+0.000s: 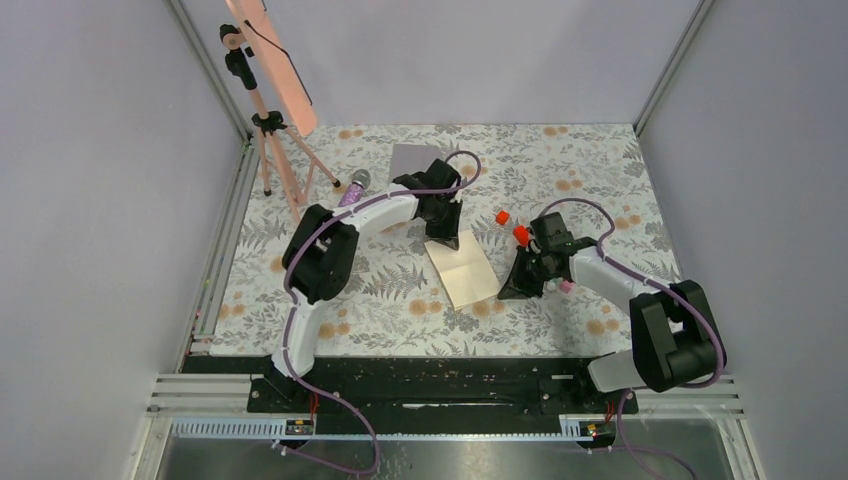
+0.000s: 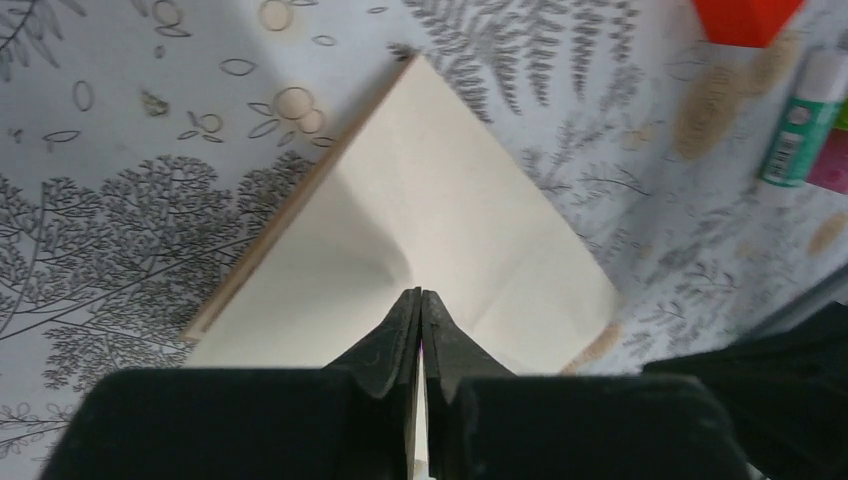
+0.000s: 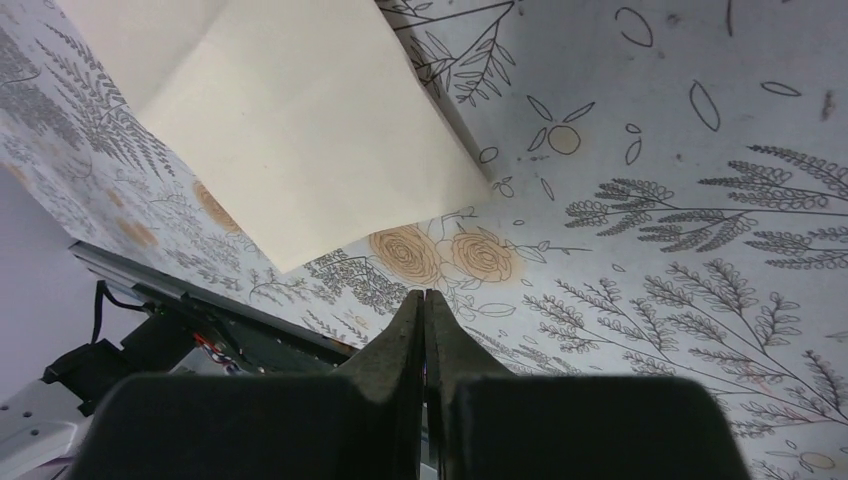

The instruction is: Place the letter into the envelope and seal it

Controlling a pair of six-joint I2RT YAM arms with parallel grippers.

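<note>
A cream sheet with a crease across it, the letter by its look (image 1: 466, 271), lies flat mid-table. It fills the middle of the left wrist view (image 2: 470, 190) and the upper left of the right wrist view (image 3: 310, 150). My left gripper (image 1: 446, 243) is shut over its far end, with nothing visible between the fingers. To the sheet's right, by its near corner, my right gripper (image 1: 503, 295) is also shut, its fingertips empty. A flat grey-lilac piece (image 1: 413, 160) lies behind the left arm; whether it is the envelope I cannot tell.
Red blocks (image 1: 502, 217) sit right of the sheet's far end. Close to the right arm are a green-white glue stick (image 2: 800, 130) and a pink piece (image 1: 566, 286). A purple microphone (image 1: 354, 190) and a tripod (image 1: 280, 150) stand at the far left. Clear cloth surrounds the sheet's front.
</note>
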